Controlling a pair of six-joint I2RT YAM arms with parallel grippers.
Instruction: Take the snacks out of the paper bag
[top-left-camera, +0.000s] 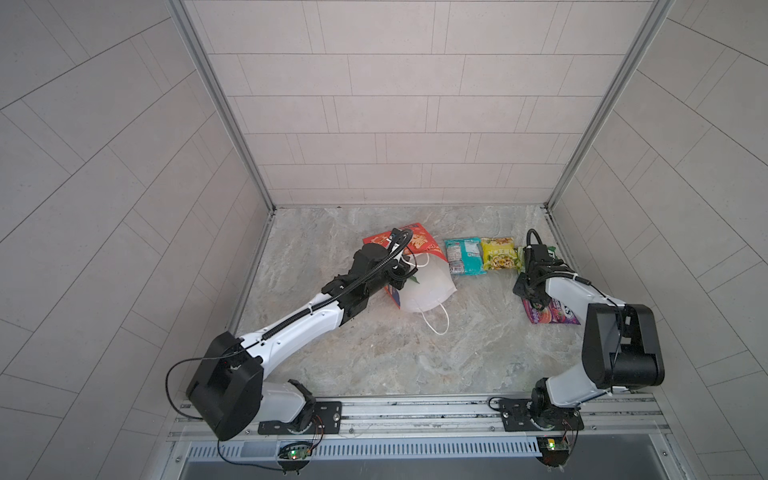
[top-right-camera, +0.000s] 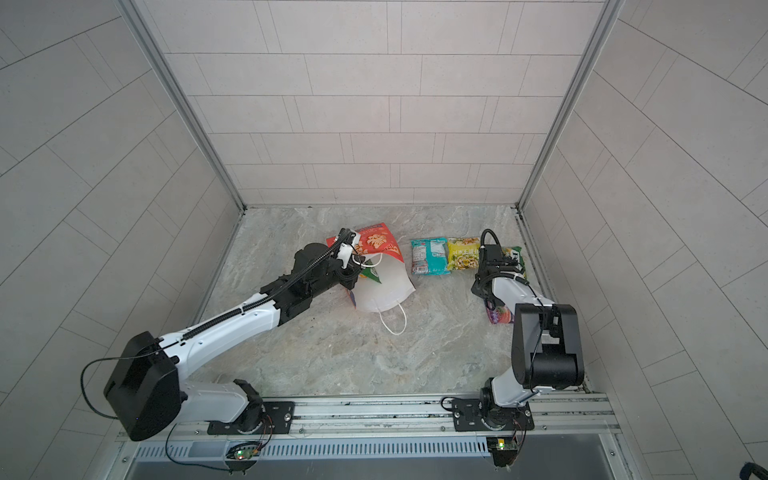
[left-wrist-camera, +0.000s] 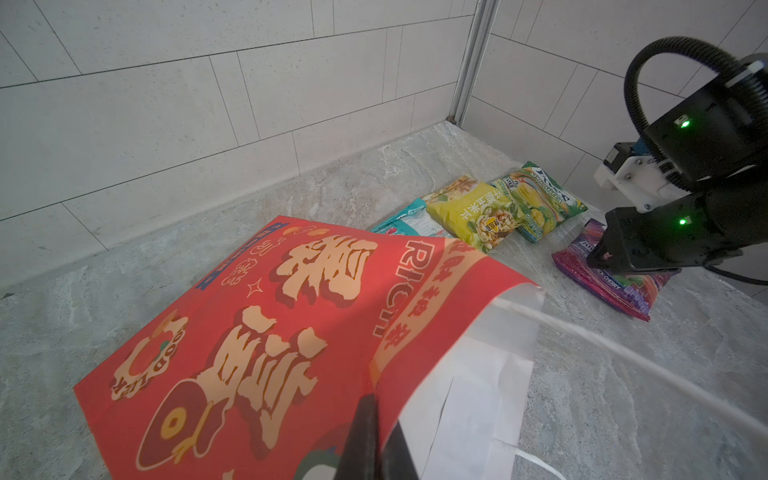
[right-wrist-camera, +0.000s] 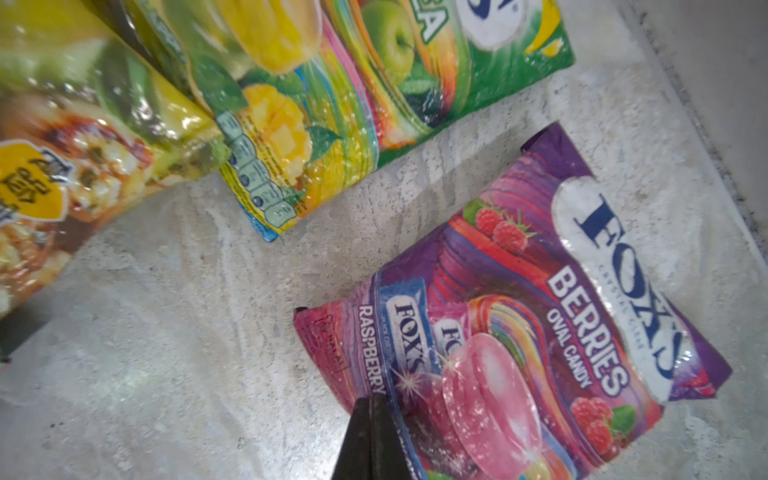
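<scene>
The red-and-white paper bag (top-left-camera: 428, 284) lies on its side, with my left gripper shut at the red edge of its mouth; whether paper is pinched between the fingers is unclear. My right gripper is shut over the purple Fox's candy bag (right-wrist-camera: 496, 320), nothing seen between its fingers. A teal snack bag (top-left-camera: 464, 256), a yellow one (top-left-camera: 500, 253) and a green-yellow one (right-wrist-camera: 400, 72) lie in a row right of the paper bag, outside it. The bag's inside is mostly hidden.
Tiled walls enclose the marble surface (top-left-camera: 384, 360) at back and sides. The front middle and the far left are clear. The purple bag lies near the right wall.
</scene>
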